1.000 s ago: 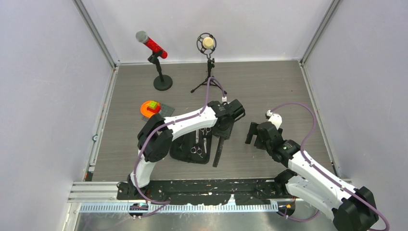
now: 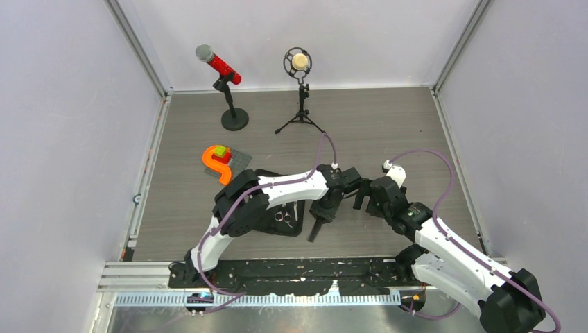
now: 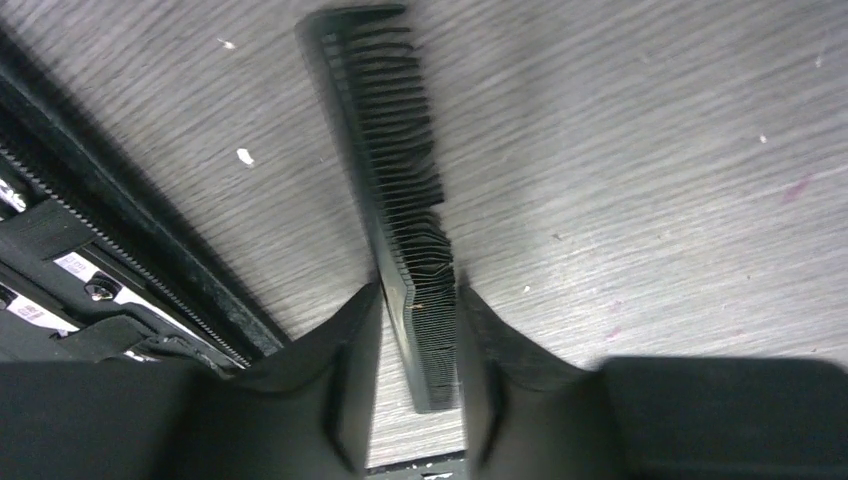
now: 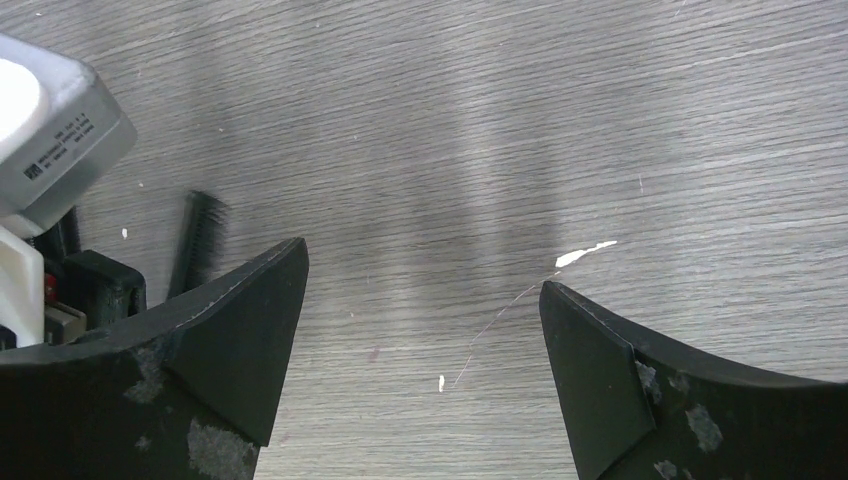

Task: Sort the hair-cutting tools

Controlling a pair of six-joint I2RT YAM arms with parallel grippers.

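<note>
A black comb (image 3: 395, 170) lies on the grey table, teeth facing right in the left wrist view. My left gripper straddles its near part, one finger close along each side; whether both fingers press on it cannot be told. From above, the left gripper (image 2: 322, 210) covers one end of the comb (image 2: 315, 231). A black zip case (image 2: 283, 227) with scissors and other tools lies beside it, partly under my left arm. My right gripper stands open with nothing between its fingers; the blurred comb tip (image 4: 195, 235) shows at its left.
My two grippers are close together near the table's middle. Behind stand a red microphone (image 2: 225, 68) and a tripod microphone (image 2: 302, 104). An orange toy piece (image 2: 218, 166) sits at left. The right rear of the table is clear.
My left arm has come toward the table's front and right, its gripper now lower over the comb and nearer the right gripper. The right arm has stayed put.
</note>
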